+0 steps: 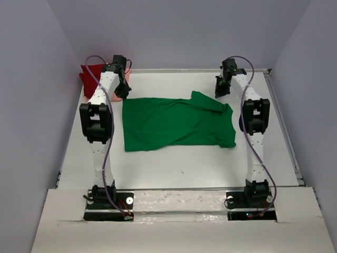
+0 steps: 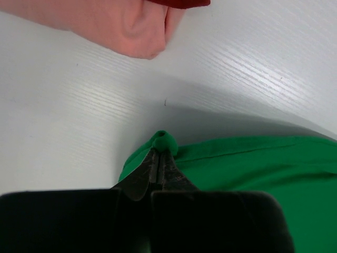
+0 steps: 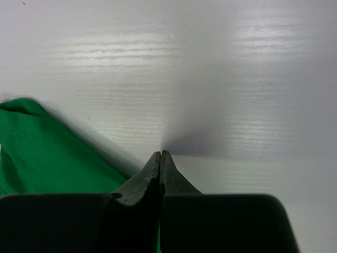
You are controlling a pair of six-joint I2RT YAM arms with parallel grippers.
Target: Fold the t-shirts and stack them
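Note:
A green t-shirt (image 1: 176, 124) lies spread on the white table, its top right part folded over at a slant. My left gripper is shut at the shirt's far left corner, and a small bunch of green cloth (image 2: 164, 139) stands up between its fingertips. In the top view, my right gripper (image 1: 218, 96) is just beyond the slanted edge near the far right. Its fingertips meet with nothing between them in the right wrist view, where the green edge passes behind and left of them.
At the far left, under the left arm, lie a dark red cloth (image 1: 90, 78) and a pink cloth (image 2: 121, 26), close together. The table in front of the green shirt and along its right side is bare.

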